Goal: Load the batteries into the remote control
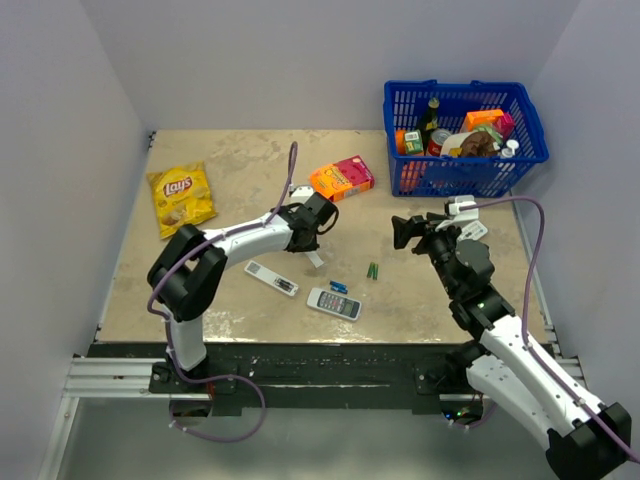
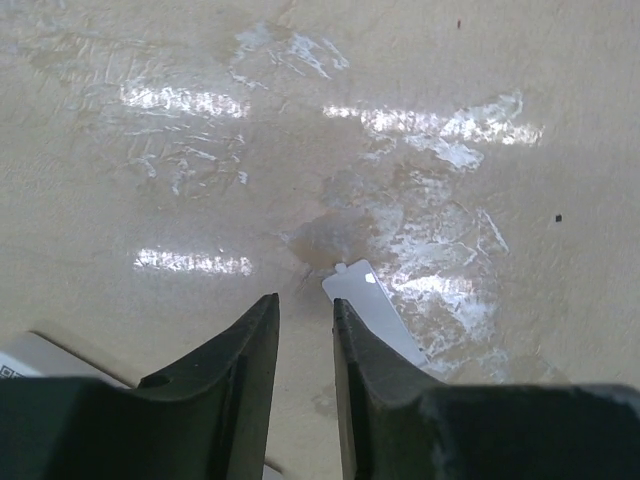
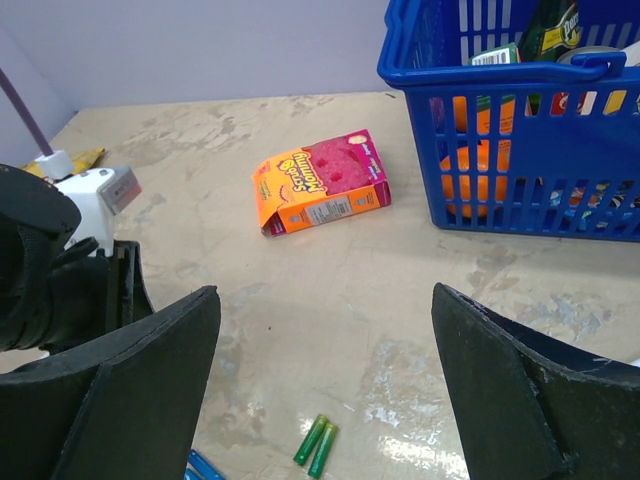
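A white remote [image 1: 271,278] lies left of centre with an opening showing at its right end. Near it rests a small white cover [image 1: 316,259], seen flat on the table in the left wrist view as a pale rectangle [image 2: 372,308]. My left gripper is above and beside this cover, part open, with only bare table showing between its fingertips. Two blue batteries [image 1: 338,287] lie by a grey-and-white remote with buttons [image 1: 334,304]. Further right are two green batteries [image 1: 373,271]. Up over the right side, my right gripper stands wide open and empty.
At the back right stands a blue basket [image 1: 455,178] full of groceries. An orange-and-pink box [image 1: 343,178] lies at the back middle, a yellow chips bag [image 1: 181,198] at the left. Bare table surrounds the green batteries.
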